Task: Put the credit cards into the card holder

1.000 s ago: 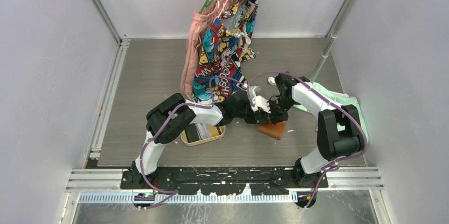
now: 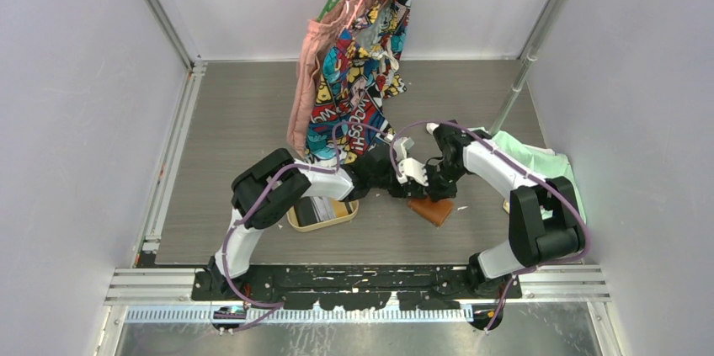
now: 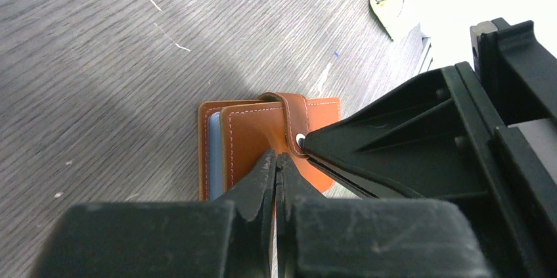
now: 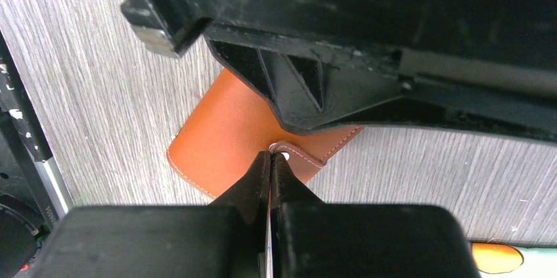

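Observation:
The brown leather card holder (image 2: 431, 211) lies partly beneath both grippers in the top view. A pale blue layer (image 3: 215, 153) shows between its leather panels in the left wrist view. Its strap (image 3: 294, 123) carries a white snap (image 3: 300, 140). My left gripper is shut, its tips in front of the holder's face; nothing shows between them. My right gripper is shut on the strap's end beside the snap. The left gripper's black fingers (image 4: 302, 87) cover part of the holder in the right wrist view. Whether cards are inside cannot be told.
A tan tray (image 2: 324, 225) with flat, card-like items stands under the left arm. Hanging clothes (image 2: 358, 78) are behind the grippers. Light green cloth (image 2: 547, 162) lies at the right beside a metal pole (image 2: 515, 87). Front table area is clear.
The right arm has shifted slightly toward the front, and the card holder has turned a little with it. The left arm looks nearly still.

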